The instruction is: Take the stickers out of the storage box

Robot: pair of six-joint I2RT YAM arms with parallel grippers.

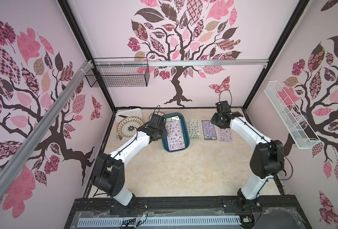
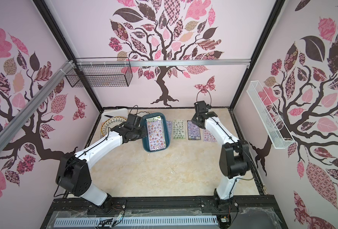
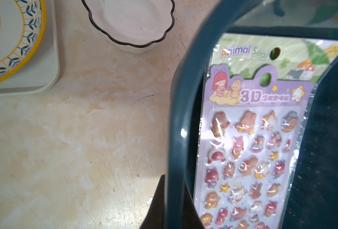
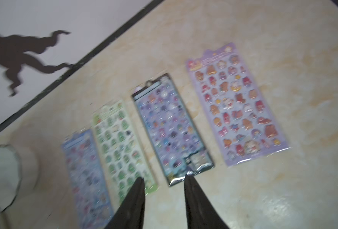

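The teal storage box holds a packaged animal sticker sheet, which lies flat inside. My left gripper is at the box's left wall, shut on that rim as far as the wrist view shows. Four sheets lie in a row on the table to the box's right: blue, green, dark-bordered purple and pink-purple. My right gripper is open above them, nothing between its fingers; its view is blurred.
A yellow-rimmed plate on a white tray and a scalloped white bowl stand left of the box. Wire baskets hang on the frame. The table's front is clear.
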